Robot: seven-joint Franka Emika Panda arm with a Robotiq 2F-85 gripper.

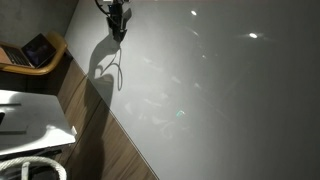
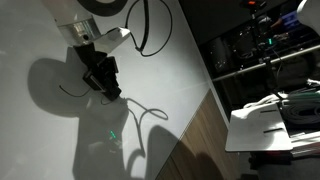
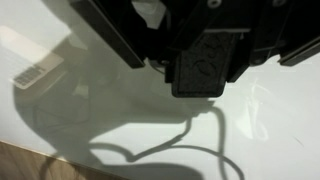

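Observation:
My black gripper (image 1: 118, 36) is above the pale board-like surface (image 1: 190, 90), near its upper left edge in exterior view 1. In exterior view 2 the fingertips (image 2: 110, 93) point down at the surface. The wrist view has a dark, textured, block-like piece (image 3: 199, 78) between the fingers, and the gripper appears shut on it. Its full shape is hidden by the fingers. Grey looping lines (image 3: 135, 157) run below it; whether they are a cord or its shadow, I cannot tell.
A wood-coloured floor strip (image 1: 100, 125) borders the surface. Beyond it are a white table (image 1: 35, 115) and a chair (image 1: 45, 65) with a laptop (image 1: 40, 48). A pale label-like patch (image 3: 32, 70) shows in the wrist view. Most of the surface is bare.

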